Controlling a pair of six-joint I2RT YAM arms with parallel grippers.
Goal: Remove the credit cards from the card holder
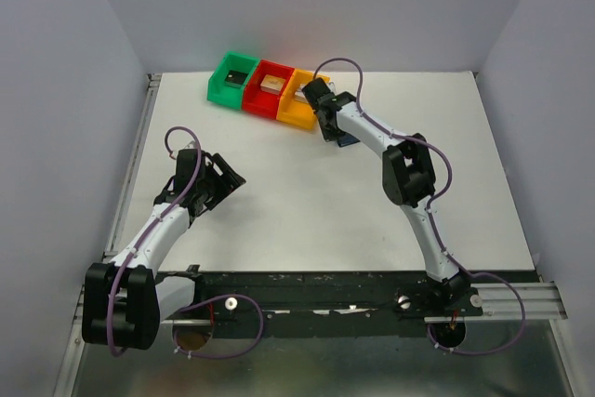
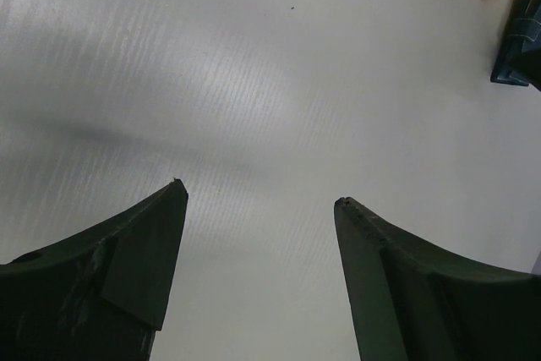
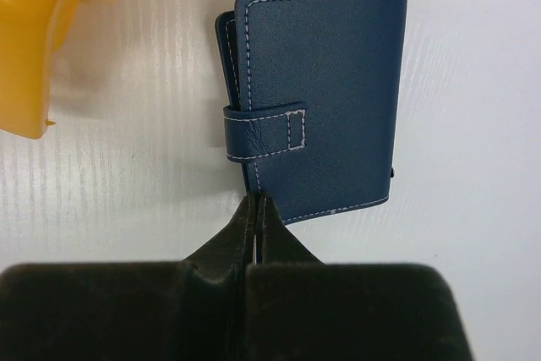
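Note:
The dark blue card holder [image 3: 338, 99] lies closed on the table, its strap [image 3: 266, 133] folded over the left edge. No cards show. My right gripper is shut, with its fingertips right at the lower left corner of the holder; nothing can be made out between them. From above, the holder [image 1: 349, 139] is partly covered by the right arm, close to the right gripper [image 1: 327, 139]. Far off at the left, my left gripper [image 1: 244, 179] stands open over bare table. In the left wrist view its fingers [image 2: 144, 251] are wide apart and empty.
Green [image 1: 215, 90], red [image 1: 255, 100] and yellow [image 1: 296, 116] bins stand side by side at the back, each holding something. The yellow bin [image 3: 25, 57] is just left of the holder. The table's middle and right side are otherwise clear.

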